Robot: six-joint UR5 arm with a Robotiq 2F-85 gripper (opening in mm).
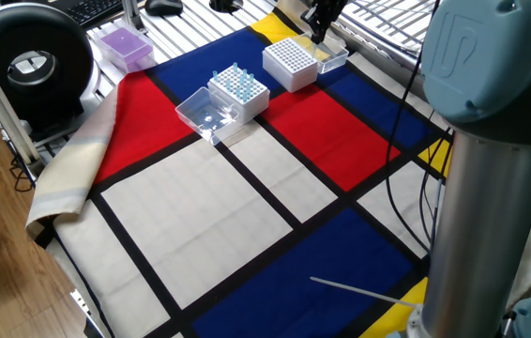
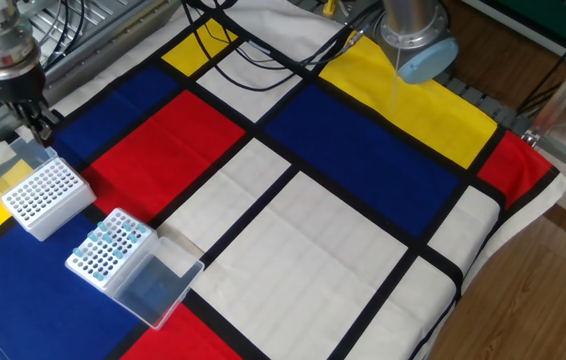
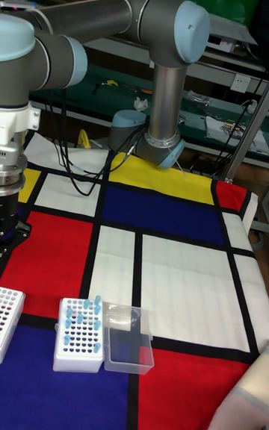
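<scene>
In exterior view 2 my gripper (image 2: 43, 130) points down at the upper left, over or against the clear open lid of an empty-looking white tip rack box (image 2: 49, 198). Exterior view 1 has its dark fingertips (image 1: 317, 38) at that same lid (image 1: 329, 53). Whether they touch it, and how far the fingers are apart, is too small to tell. A second white rack (image 1: 239, 86) holds several light-blue tips standing in its holes. Its clear lid (image 1: 209, 115) lies open beside it. In exterior view 3 the tip-holding rack (image 3: 80, 334) is fully in view, while the other is cut off at the left.
A purple-topped box (image 1: 125, 47) sits at the far left corner. The patterned cloth (image 1: 204, 221) is largely bare, with a folded edge at left. Dark cables (image 2: 253, 85) hang near the arm's base. A thin rod (image 1: 359, 291) sticks out from the base over the cloth.
</scene>
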